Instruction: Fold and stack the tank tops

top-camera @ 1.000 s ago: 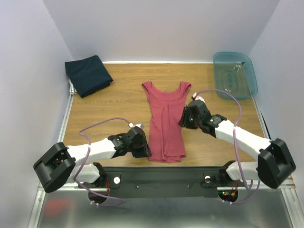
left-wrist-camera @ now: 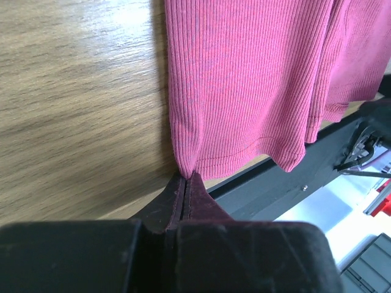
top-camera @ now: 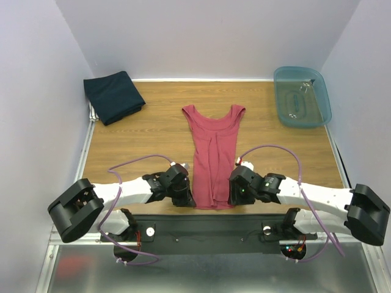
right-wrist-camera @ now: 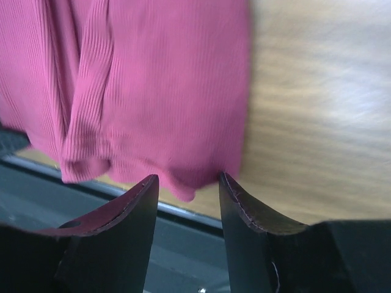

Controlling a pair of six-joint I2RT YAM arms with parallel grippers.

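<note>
A dark pink tank top [top-camera: 211, 140] lies flat in the middle of the wooden table, straps toward the back and folded lengthwise. In the left wrist view, my left gripper is shut with its tips at the hem's near-left corner [left-wrist-camera: 244, 91]; whether fabric is between them is hard to see. My right gripper stands open over the near-right corner, fingers either side of the slightly blurred hem edge [right-wrist-camera: 177, 110].
A folded dark navy cloth [top-camera: 113, 97] sits at the back left. An empty translucent bin [top-camera: 302, 104] is at the back right. The table edge and dark rail [top-camera: 195, 229] run just in front of both grippers.
My right arm has come forward from beside the shirt's middle down to its near-right corner. The left gripper has shifted slightly toward the near edge.
</note>
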